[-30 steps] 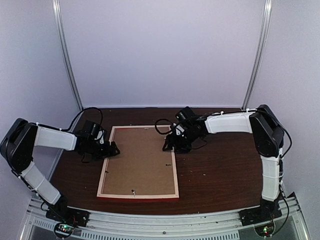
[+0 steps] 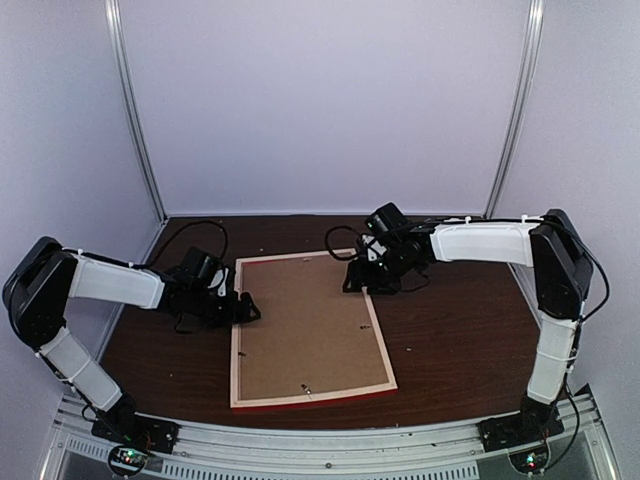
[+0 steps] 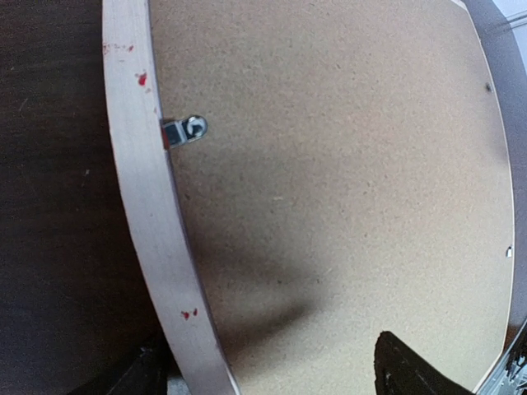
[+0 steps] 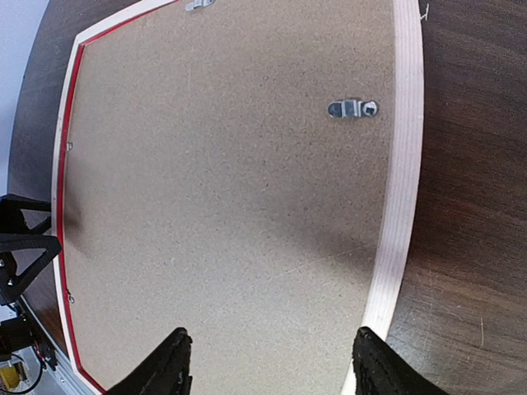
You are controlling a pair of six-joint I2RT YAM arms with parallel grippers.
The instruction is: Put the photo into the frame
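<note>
The wooden picture frame (image 2: 235,365) lies back side up, its brown backing board (image 2: 305,335) seated inside the pale rails. No photo shows in any view. My left gripper (image 2: 252,312) is over the left rail, open, one fingertip (image 3: 399,366) above the board and the rail (image 3: 156,214) passing between its fingers. At the right rail (image 4: 399,189), my right gripper is open too; its right fingertip (image 4: 370,354) overlaps the rail in view. A metal clip (image 3: 185,130) sits on the left edge, and another clip (image 4: 352,108) near the right.
The dark table (image 2: 460,350) is bare to the right of the frame and also to its left. The frame's near edge with its red side (image 2: 320,400) lies close to the table's front rail (image 2: 330,435). White walls enclose the table.
The picture frame has slid to the right and turned slightly, its near end moving farthest. Both grippers have shifted right along with it.
</note>
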